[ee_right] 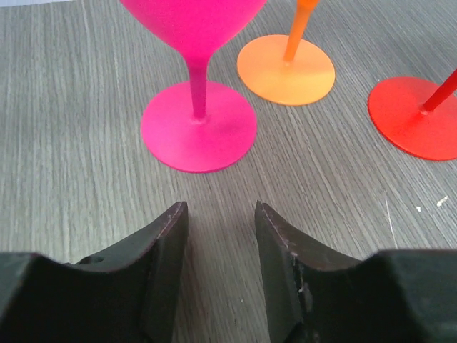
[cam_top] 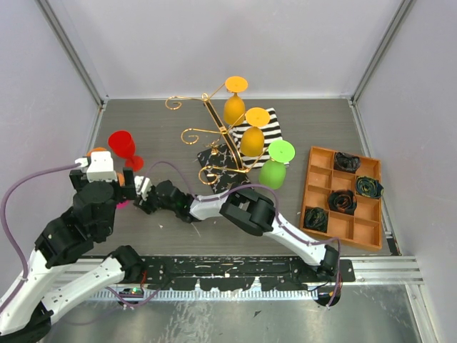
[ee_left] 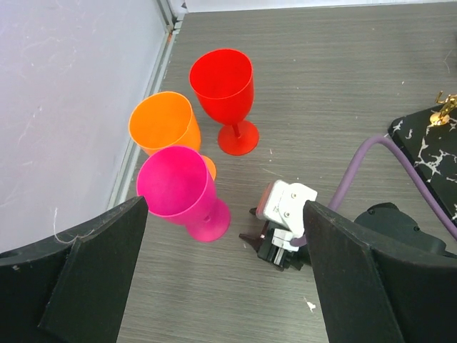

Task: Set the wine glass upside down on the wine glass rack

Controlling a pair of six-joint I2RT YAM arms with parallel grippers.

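Note:
A pink wine glass (ee_left: 178,186) stands upright on the table, beside an orange glass (ee_left: 164,125) and a red glass (ee_left: 225,89). Above them, my left gripper is open and empty, the pink glass showing below between its fingers. My right gripper is low over the table, partly open with nothing between its fingertips. It points toward the pink glass's foot (ee_right: 161,136), apart from it. The gold rack (cam_top: 223,132) stands at the back middle; two yellow-orange glasses (cam_top: 252,141) and a green glass (cam_top: 272,174) hang upside down on its right side.
The rack's left hooks (cam_top: 191,136) are bare. A striped cloth (cam_top: 271,130) lies behind the hanging glasses. On the right sits an orange compartment tray (cam_top: 319,176) with several dark coils. My right forearm (cam_top: 246,212) stretches across the front of the table.

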